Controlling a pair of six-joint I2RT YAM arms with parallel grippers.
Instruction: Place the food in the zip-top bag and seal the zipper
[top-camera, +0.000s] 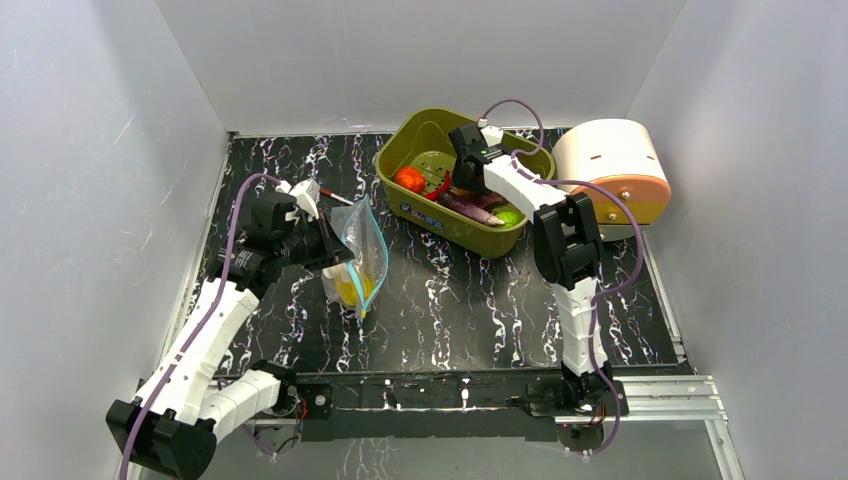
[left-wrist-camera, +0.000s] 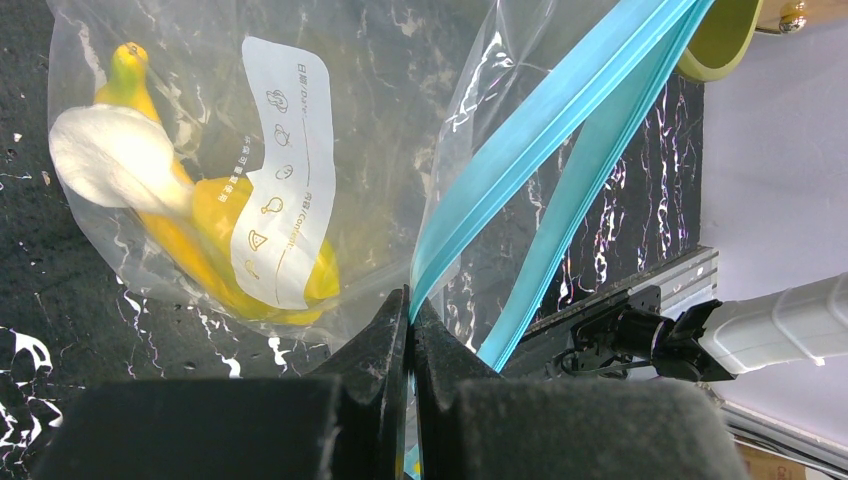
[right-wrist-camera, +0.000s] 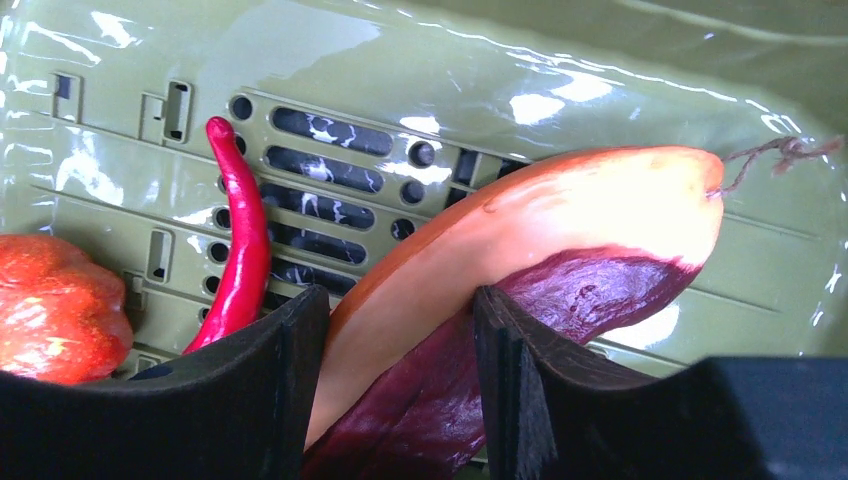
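Note:
The clear zip bag (top-camera: 357, 262) stands on the left half of the table, its blue zipper (left-wrist-camera: 540, 165) parted. Through its film show a white rounded piece (left-wrist-camera: 112, 160) and yellow food (left-wrist-camera: 190, 255). My left gripper is shut on the bag's rim at the zipper. My right gripper is down in the green basket (top-camera: 400, 203), its fingers part open astride a long peach-and-purple food piece (right-wrist-camera: 520, 230). The right finger overlaps the purple side; whether both fingers press on it cannot be told.
In the basket also lie an orange-red lumpy vegetable (right-wrist-camera: 60, 310), a red chili (right-wrist-camera: 240, 230), an eggplant (top-camera: 470, 208) and a green item (top-camera: 509, 216). A pen (top-camera: 336, 197) lies behind the bag. A cream-and-orange box (top-camera: 612, 170) stands right of the basket. The front middle is clear.

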